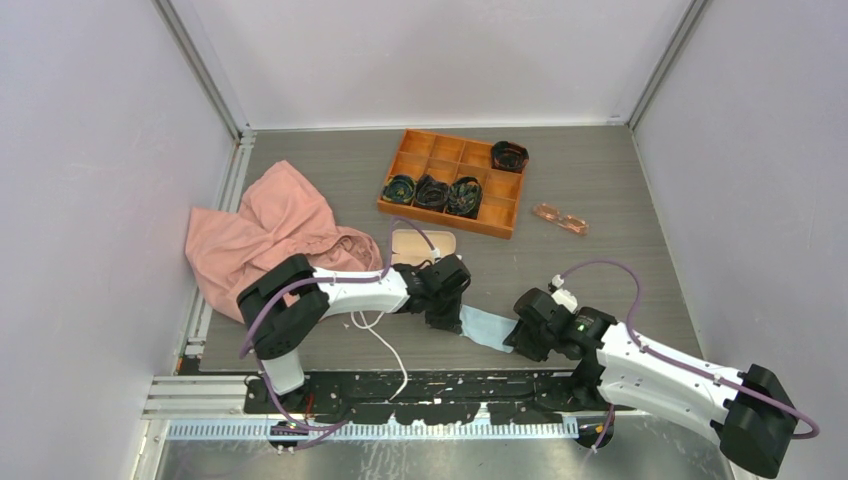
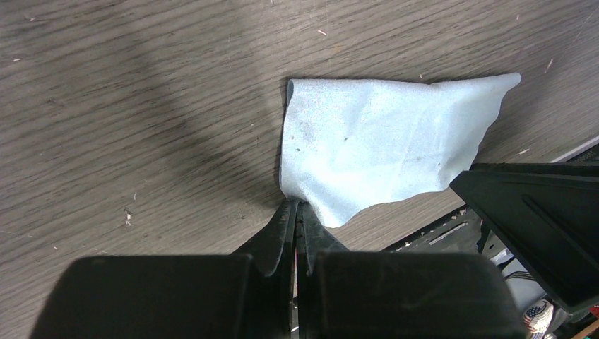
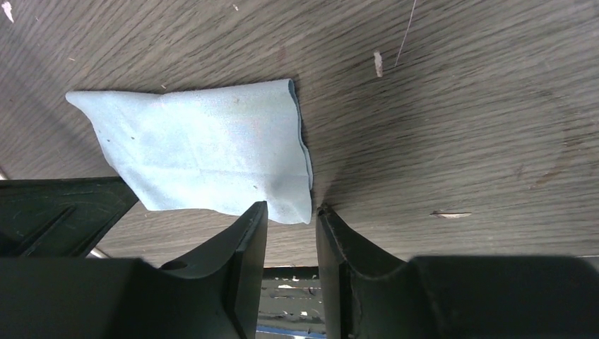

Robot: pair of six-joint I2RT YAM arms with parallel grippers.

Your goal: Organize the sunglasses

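A pale blue cloth point(image 1: 486, 328) lies flat near the table's front edge, between my two grippers. In the left wrist view my left gripper is shut, its tips against the near corner of the cloth point(image 2: 381, 134); whether a fold is caught between them cannot be told. My right gripper stands open, one fingertip over the cloth point(image 3: 212, 145) and the other just beyond its edge, so a corner lies in the gap. Clear orange-brown sunglasses point(image 1: 562, 219) rest on the table to the right of the orange compartment tray point(image 1: 497, 212).
Dark rolled items point(image 1: 431, 192) fill several tray compartments. A tan open case point(image 1: 440, 242) stands behind the left gripper, partly hidden by it. Crumpled pink fabric point(image 1: 275, 215) covers the left side, with a white cord point(image 1: 388, 345) nearby. The right back of the table is bare.
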